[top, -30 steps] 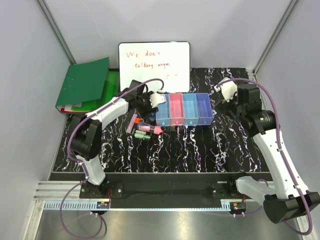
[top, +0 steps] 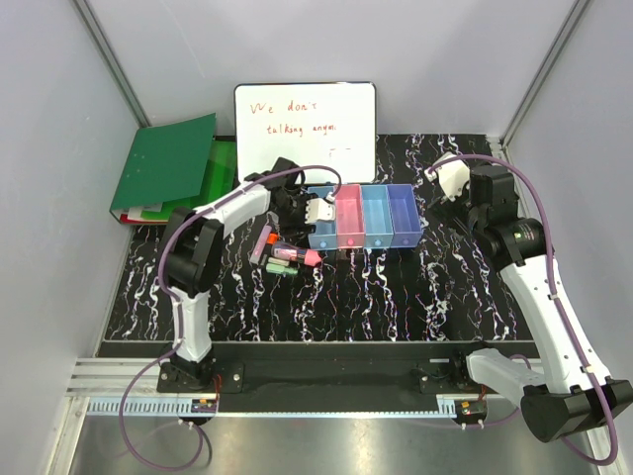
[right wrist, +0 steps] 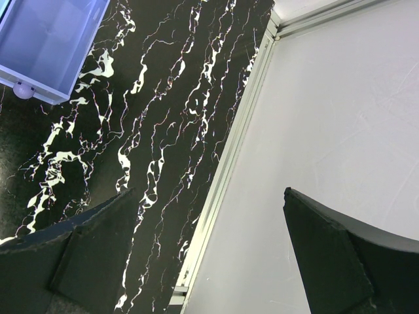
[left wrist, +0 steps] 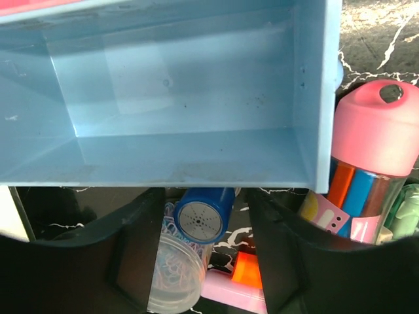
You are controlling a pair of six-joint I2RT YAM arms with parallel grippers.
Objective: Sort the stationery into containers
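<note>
A light blue bin (top: pixel 323 240) stands leftmost in a row with a pink bin (top: pixel 350 240), another light blue bin (top: pixel 378 240) and a purple bin (top: pixel 406 240). Beside the leftmost bin's edge, a blue round-topped item with small holes (left wrist: pixel 201 219) lies between my left gripper's (left wrist: pixel 205 206) parted fingers, with gaps on both sides. Close to it are a clear tub of paper clips (left wrist: pixel 173 275), an orange piece (left wrist: pixel 247 269) and a pink item (left wrist: pixel 232 292). A pink-capped clear case (left wrist: pixel 376 131) holds coloured sticks. My right gripper is open and empty.
Green items (top: pixel 281 268) lie left of centre. A whiteboard (top: pixel 307 148) leans behind the bins, and green folders (top: pixel 163 168) fill the back left. Bare marble-patterned table (top: pixel 396 297) stretches in front of the bins and to the right.
The left arm has shifted right, carrying its gripper over the leftmost bin's left side. The blue item seen there earlier is now hidden from above. The right arm and the bins look still.
</note>
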